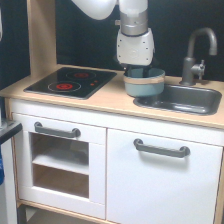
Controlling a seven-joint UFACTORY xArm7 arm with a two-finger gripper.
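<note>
A grey-blue pot [145, 86] with a pale rim is at the left end of the sink [185, 98], partly over the counter edge beside it. My gripper [137, 71] reaches down from above to the pot's rear left rim. Its dark fingertips are small and partly hidden there, but the gripper appears shut on that rim. Whether the pot's base touches the counter or hangs just above it, I cannot tell.
Left of the pot lies a black stovetop [72, 82] with two red rings and nothing on it. A tall dark faucet [191, 62] rises behind the sink. Below, the cabinet has an oven door [60, 165] and a white door [160, 178] with dark handles.
</note>
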